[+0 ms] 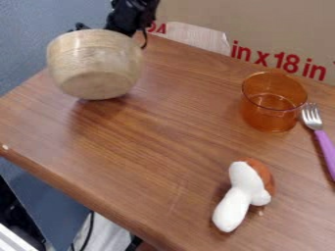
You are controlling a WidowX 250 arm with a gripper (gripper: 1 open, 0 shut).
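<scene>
A light wooden bowl (94, 64) is at the upper left, tilted a little, over the back-left part of the table. The black gripper (127, 18) is behind and above it; its fingers are mostly hidden by the bowl, so their state is unclear. An orange translucent cup (272, 106) stands at the right. A white and brown mushroom toy (244, 196) lies at the front right.
A fork with a purple handle (323, 145) lies at the right edge. A cardboard box (262, 29) stands along the back. The middle of the wooden table (144, 157) is clear; its edge runs along the lower left.
</scene>
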